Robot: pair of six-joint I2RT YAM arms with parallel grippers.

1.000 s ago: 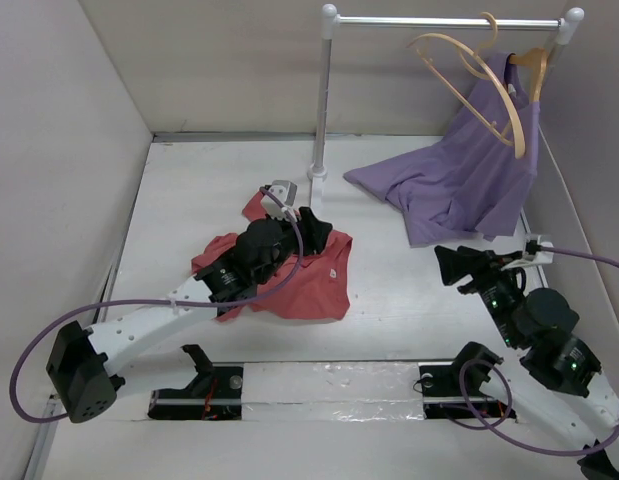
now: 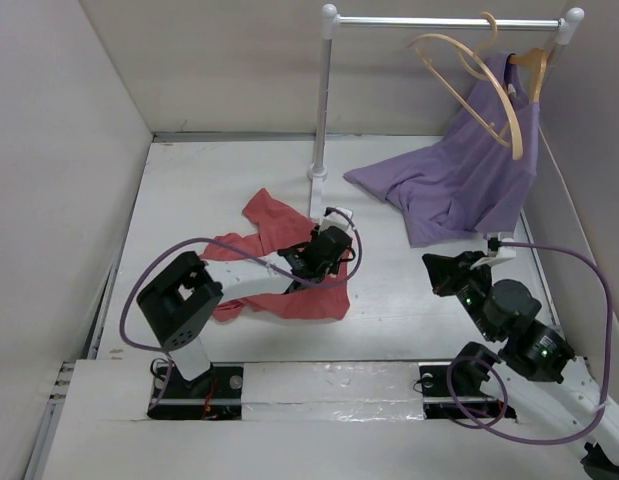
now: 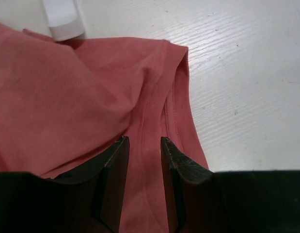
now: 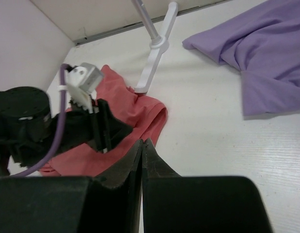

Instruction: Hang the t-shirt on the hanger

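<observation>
A crumpled red T-shirt (image 2: 264, 205) lies on the white floor beneath the rack's left post. My left gripper is over its right part, fingertips slightly apart with red fabric visible between them. My right gripper is above bare floor right of the shirt, its fingers close together, nothing visible between them. Pale wooden hangers (image 2: 517, 130) hang from the rail (image 2: 439, 22) at top right, one carrying a purple garment (image 2: 439, 190).
The purple garment spills onto the floor at the back right. Bare floor (image 4: 213, 145) lies between it and the red shirt. Walls enclose the space at both sides and the back.
My left gripper has moved down and right over the red shirt, its arm turning. The right gripper has shifted slightly left and its fingers have come closer together.
</observation>
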